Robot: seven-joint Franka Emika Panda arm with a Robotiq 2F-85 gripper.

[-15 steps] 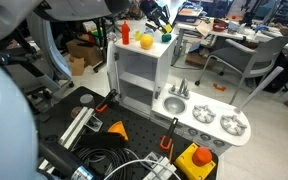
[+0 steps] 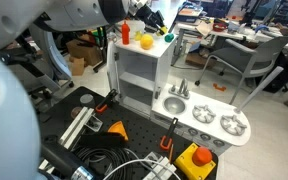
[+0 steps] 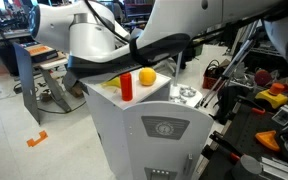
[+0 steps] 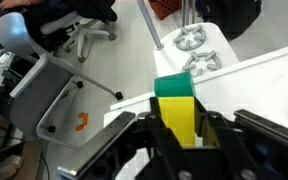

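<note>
In the wrist view, a yellow piece with a teal end [image 4: 177,112] sits between the fingers of my gripper, which is shut on it. The teal end points away from the palm, over the white cabinet top. From exterior view 1, my gripper [image 2: 161,27] is at the far side of the white cabinet [image 2: 136,78], with the teal end [image 2: 169,38] close to its top; whether it touches cannot be told. A red cylinder [image 2: 125,34] and an orange ball [image 2: 147,41] stand on the cabinet top.
A white counter with a sink [image 2: 174,104] and burner rings adjoins the cabinet. A grey chair [image 2: 246,54] stands beyond. Orange clamps, cables and an orange-red button box [image 2: 197,160] crowd the dark table in front.
My gripper and the yellow and teal piece have shifted only slightly at the cabinet's far side. The red cylinder, the ball and the counter look unmoved.
</note>
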